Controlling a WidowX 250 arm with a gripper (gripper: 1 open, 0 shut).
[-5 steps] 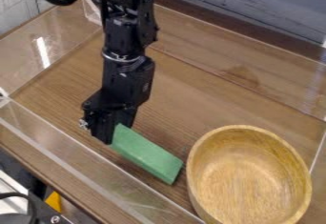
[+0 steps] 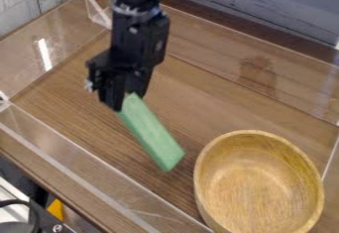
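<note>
The black gripper (image 2: 117,90), somewhat blurred, hangs from the arm at the top centre and is shut on a long green block (image 2: 151,132). The block slants from just under the fingers down to the lower right, over the wooden floor. Its upper end is partly hidden by the gripper.
A large round wooden bowl (image 2: 259,182) stands at the lower right, close to the block's lower end. Clear walls edge the tray on the left and back. The wooden floor (image 2: 239,78) is clear at the back right.
The gripper has risen and moved back with the green block, whose lower end has shifted up and left, away from where it was beside the bowl.
</note>
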